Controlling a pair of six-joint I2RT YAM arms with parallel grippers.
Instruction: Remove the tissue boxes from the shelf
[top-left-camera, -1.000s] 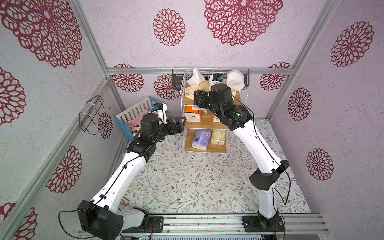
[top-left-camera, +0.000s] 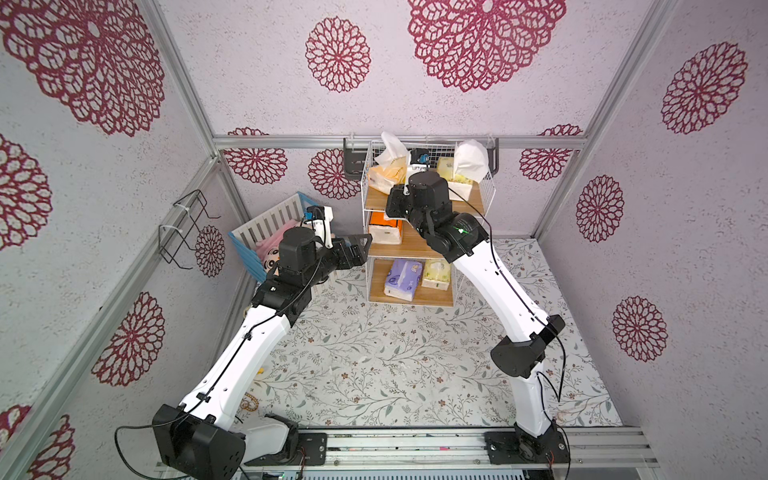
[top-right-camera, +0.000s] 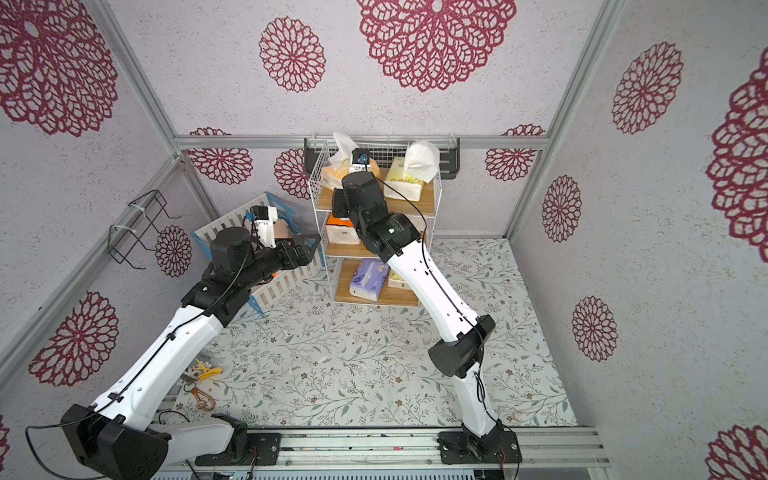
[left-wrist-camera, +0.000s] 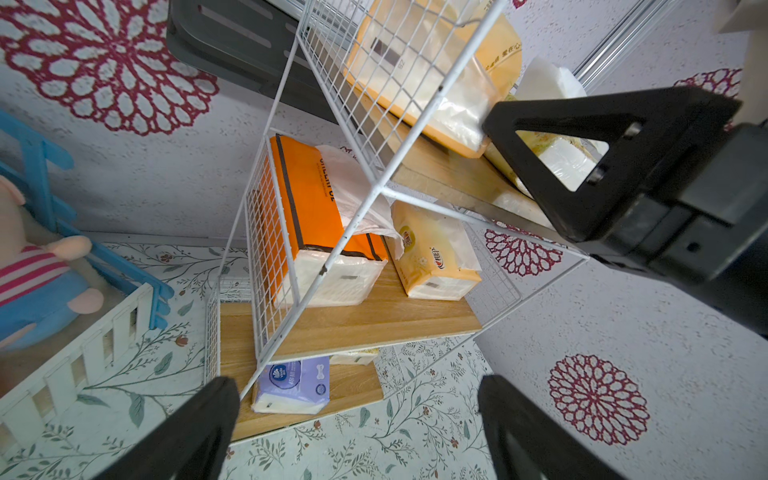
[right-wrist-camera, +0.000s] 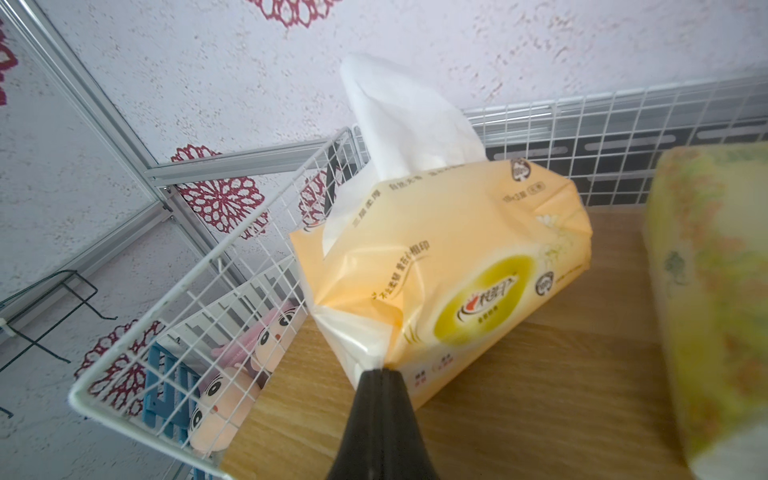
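Observation:
On the top tier of the wire shelf, a pale orange tissue pack sits slantwise at the left. My right gripper is shut, its tips touching the pack's front corner; whether wrapper is pinched between them, I cannot tell. A yellow tissue pack stands to its right. The middle tier holds an orange pack with black stripes and another yellow pack. At the bottom are a purple pack and a small yellow pack. My left gripper stands open and empty, left of the shelf.
A blue and white crate with plush toys stands left of the shelf. A wire rack hangs on the left wall. White mesh guards edge the top tier. The patterned floor before the shelf is clear.
My right gripper has shifted left along the top tier. The pale orange pack has turned and its left end has gone slightly back. The left arm shows almost no movement.

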